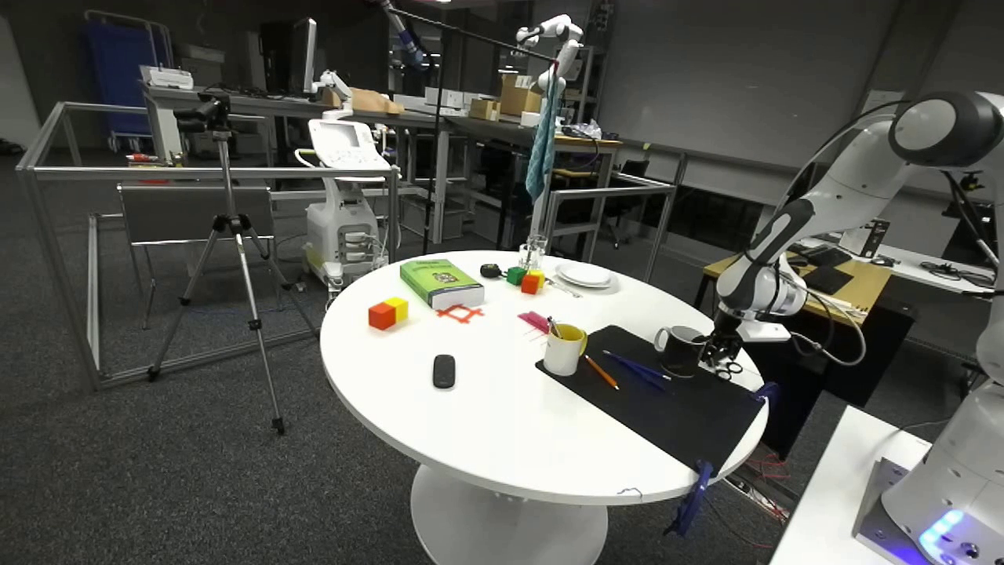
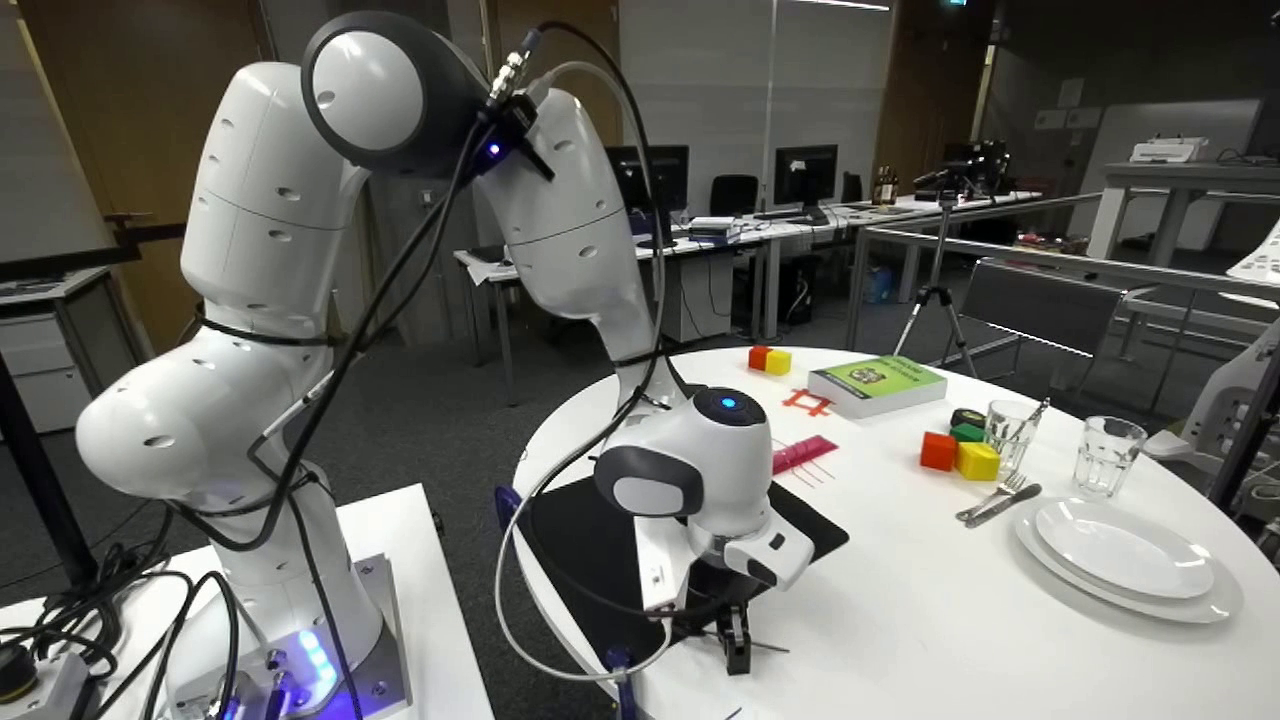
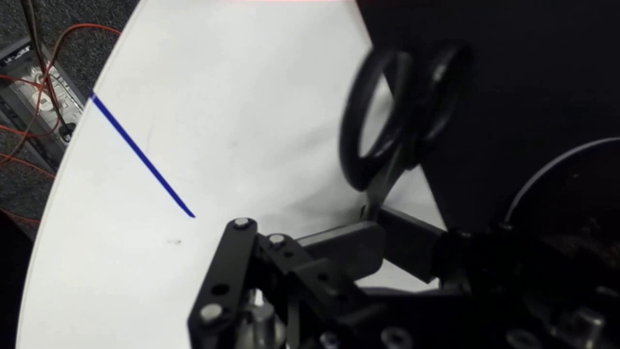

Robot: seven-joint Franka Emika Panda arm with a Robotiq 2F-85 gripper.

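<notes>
A pair of black-handled scissors (image 3: 355,152) is pinched in my gripper, which is shut on its metal part just below the handles. In the wrist view the scissors have turned on edge, the two loops overlapping and pointing away from the gripper. The blade tips are hidden behind the gripper. In exterior view 1 the gripper (image 1: 720,353) is near the table's right edge, with the scissors' handle loops (image 1: 730,368) beside it. Exterior view 2 shows the gripper (image 2: 734,636) low over the table, the scissors not clearly visible there.
A dark mug (image 1: 682,350) stands close beside the gripper on the black mat (image 1: 659,410). Blue pens, an orange pencil (image 1: 602,373) and a white mug (image 1: 562,350) are further left. A blue line (image 3: 142,156) marks the white tabletop (image 3: 244,87) near its edge.
</notes>
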